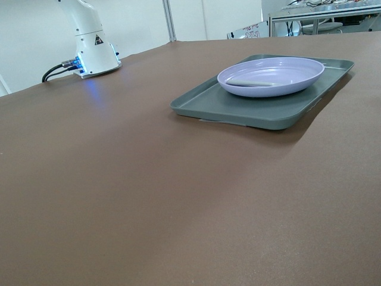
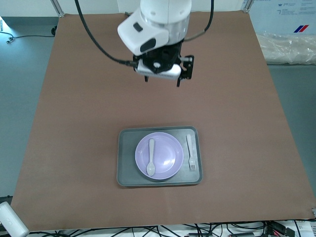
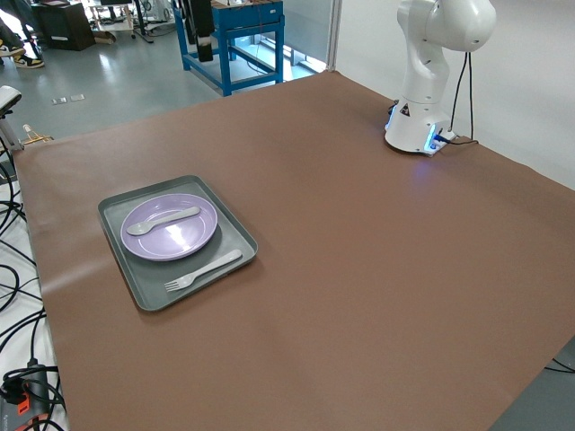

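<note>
A grey tray lies on the brown table, carrying a purple plate with a white spoon on it and a white fork beside the plate on the right in the left view. The same tray shows in the right view. High above the tray in the left view hangs my gripper, over the table's far part, its two black fingers apart and nothing visible between them. The top view shows the tray and plate from low, without the gripper.
The brown table is otherwise clear. The robot base stands at its back edge. Cables run along the near edge, outside the tabletop, beside a white cylindrical part.
</note>
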